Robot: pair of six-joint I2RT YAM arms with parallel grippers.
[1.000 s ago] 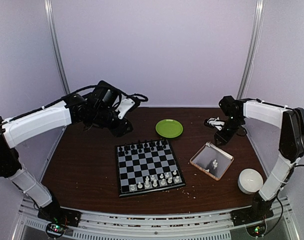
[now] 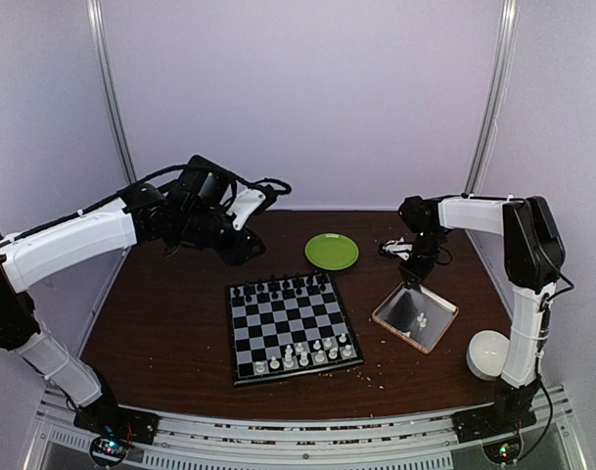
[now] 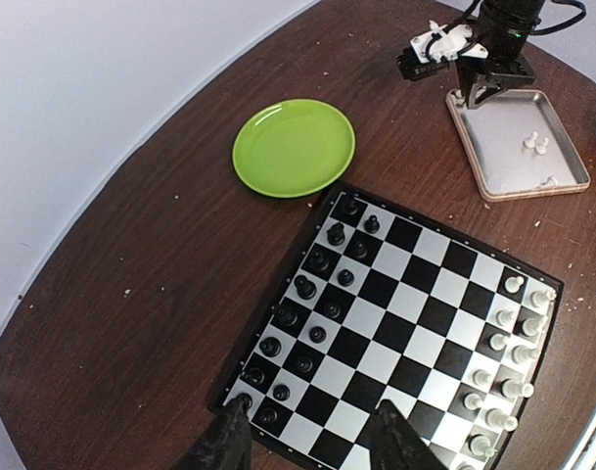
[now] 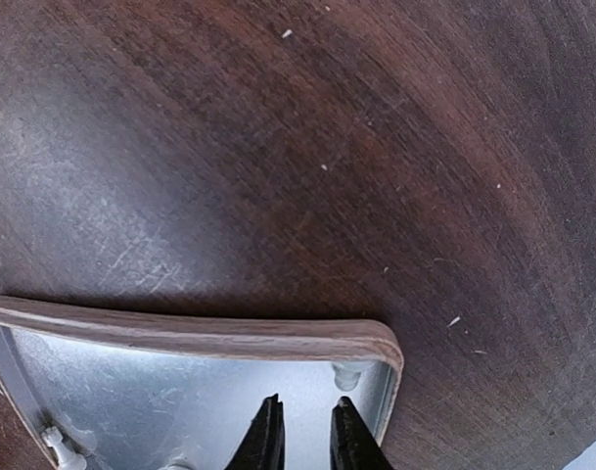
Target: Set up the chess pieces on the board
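Observation:
The chessboard (image 2: 288,323) lies mid-table. Along its far edge stand two rows of black pieces (image 3: 305,287); white pieces (image 3: 518,389) line the near edge. A shallow tray (image 2: 439,340) to the right of the board holds a few white pieces (image 2: 421,319). My right gripper is part open over the tray, nothing between its fingers. One white piece (image 4: 347,376) stands in the tray's corner, just beyond the fingertips. High above the table at the left, my left gripper is also part open and empty, with the board seen below it.
A green plate (image 2: 332,252) lies behind the board. Right of the tray sits a white bowl (image 2: 489,354), close to the right arm. Bare wood is free left of the board and in front of it.
My right arm has swung left and come down toward the tray's far corner. The left arm has barely moved, and the pieces on the board stand as before.

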